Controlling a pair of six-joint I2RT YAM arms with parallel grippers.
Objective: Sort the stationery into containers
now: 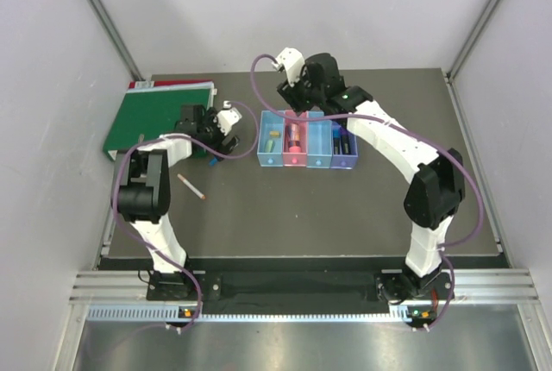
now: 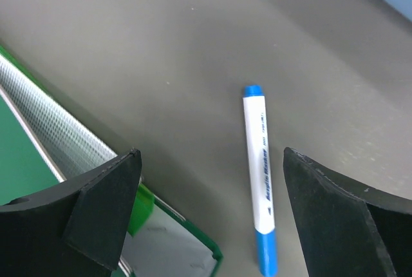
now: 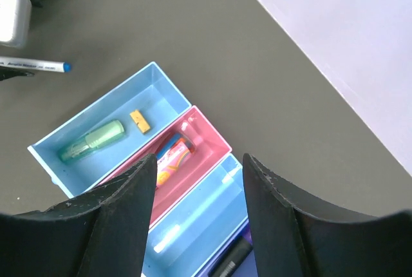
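Note:
A white marker with blue ends [image 2: 257, 161] lies on the table between the fingers of my open left gripper, which hangs over it beside the green board case [image 1: 147, 121]. An orange-tipped pen [image 1: 191, 187] lies further toward the front. My right gripper is apart at the fingers, empty, above the boxes. The left blue box [image 3: 71, 174] holds a green item [image 3: 96, 140] and a yellow piece [image 3: 140, 120]; the pink box [image 3: 212, 142] holds red-and-white items [image 3: 172, 164]; the purple box [image 1: 343, 160] at right holds dark pens [image 1: 337, 141].
The board case fills the back left, with red behind it. The table [image 1: 397, 181] is otherwise clear at the right and front. White walls surround the back and sides.

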